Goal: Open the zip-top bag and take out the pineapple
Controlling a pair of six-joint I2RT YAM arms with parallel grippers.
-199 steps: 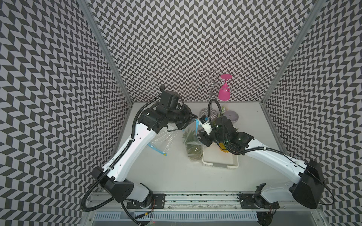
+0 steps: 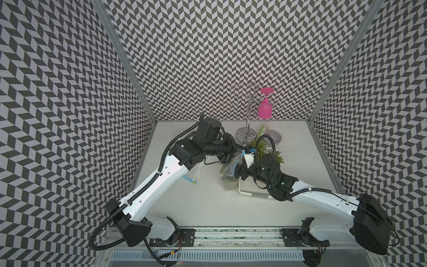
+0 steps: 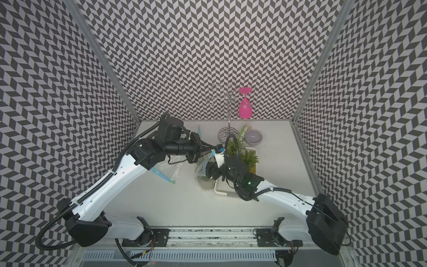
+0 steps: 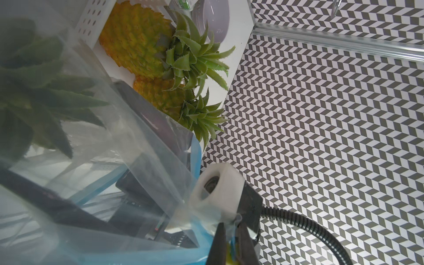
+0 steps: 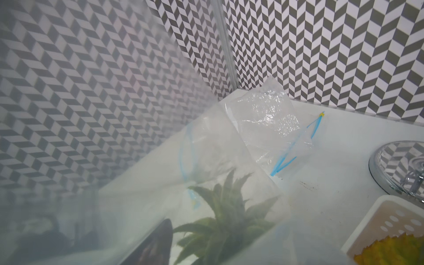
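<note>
A clear zip top bag (image 2: 229, 181) with blue zip strips stands left of the white basket. Inside it is a pineapple; its green crown shows hazily through the plastic, and again as leaves (image 4: 39, 97) in the left wrist view. My left gripper is shut on the bag's blue-edged rim, high at the mouth. My right gripper (image 3: 208, 171) is at the bag's mouth, its dark fingers (image 4: 48, 198) seen through the plastic and spread apart. Only one of its fingertips (image 5: 152, 243) shows in the right wrist view, beside the crown, with nothing visibly held.
The white basket (image 3: 226, 193) holds pineapples (image 4: 137, 37) right of the bag. A second, flat clear bag (image 5: 269, 119) lies on the table at left. Behind stand a metal rack (image 2: 247, 120) with a pink glass (image 2: 265, 109) and a lilac bowl (image 3: 253, 137). The front table is clear.
Both arms have shifted slightly: my left gripper went right and towards the front, pulling the rim across, and my right gripper moved a little lower at the bag's mouth.
</note>
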